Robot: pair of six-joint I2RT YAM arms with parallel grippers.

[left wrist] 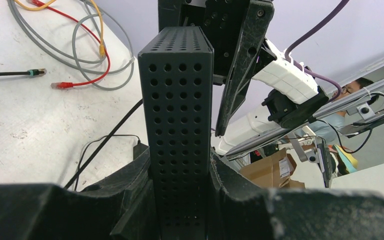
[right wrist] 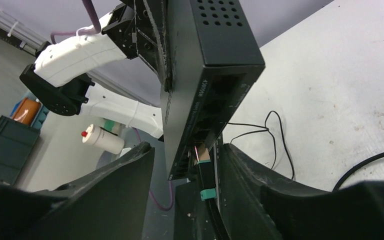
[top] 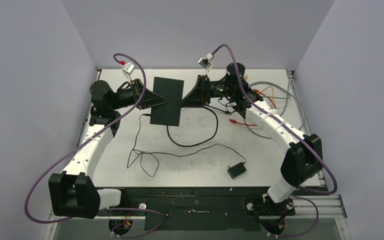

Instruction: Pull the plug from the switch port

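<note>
The black switch (top: 167,101) is held up off the table, and my left gripper is shut on its narrow perforated body. In the right wrist view, its port face is angled toward the camera. A black cable's plug (right wrist: 206,175), with teal bands, stands at one of the lower ports, its clear tip at the port mouth. How deep it sits is hard to tell. My right gripper is part open around the plug. A gap shows on the plug's left, while the right finger (right wrist: 240,170) lies close beside it.
The black cable (top: 192,145) loops over the white table below. A power adapter (top: 236,170) lies near the front edge. Grey cables (top: 300,107) and a red cable (top: 245,123) lie at the right. The table's front middle is mostly clear.
</note>
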